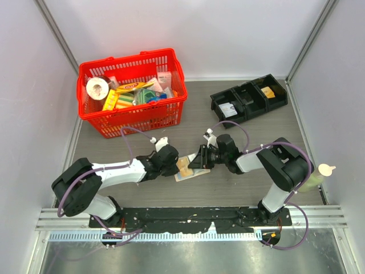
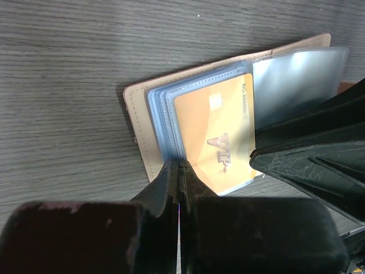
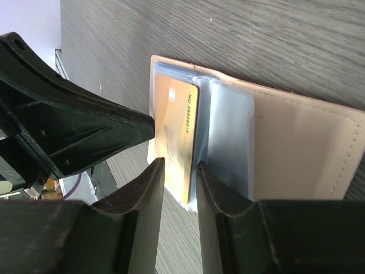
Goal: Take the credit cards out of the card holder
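The open card holder [image 1: 193,174] lies on the table between my grippers, its clear sleeves showing a peach card [image 2: 214,125] marked VIP. In the left wrist view my left gripper is shut, its tips at the left edge of the blue sleeves, nothing seen between them. My right gripper is part open at the sleeve stack, one fingertip before the peach card [image 3: 174,131] and the other by the clear sleeve; whether it grips anything is unclear.
A full red basket [image 1: 131,120] stands at the back left. A black divided tray [image 1: 245,100] sits at the back right, and a pale bottle [image 1: 313,178] is at the far right. Bare table surrounds the holder.
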